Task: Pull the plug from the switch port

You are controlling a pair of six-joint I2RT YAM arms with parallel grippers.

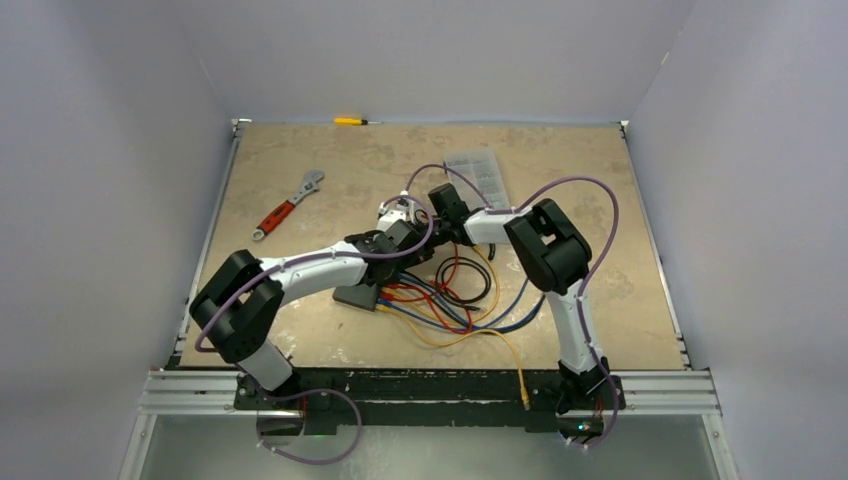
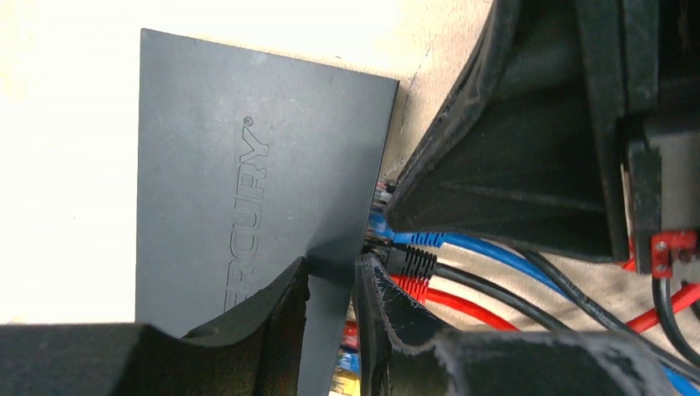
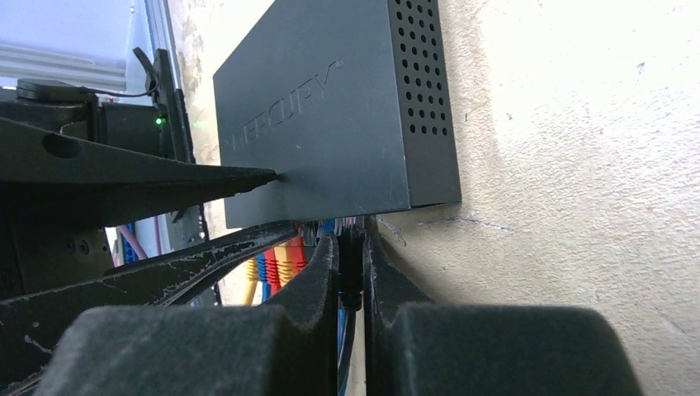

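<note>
The dark MERCURY switch (image 2: 264, 165) lies flat on the table, with cables in its port side. In the left wrist view my left gripper straddles that side's edge, one finger on the top face and the other before the ports; it is shut on the switch. A black plug (image 3: 352, 268) sits between the fingers of my right gripper, which is shut on it near the end port. Its clear head (image 3: 353, 221) meets the port edge; how deep it sits is hidden. From above, both hands cover the plug.
Other plugs, including a blue one (image 2: 421, 239) and a red one (image 2: 413, 286), crowd alongside. Loose cables (image 1: 465, 290) spread to the right. A wrench (image 1: 288, 207), a screwdriver (image 1: 350, 121) and a clear box (image 1: 480, 170) lie farther away. The table's left rear is mostly free.
</note>
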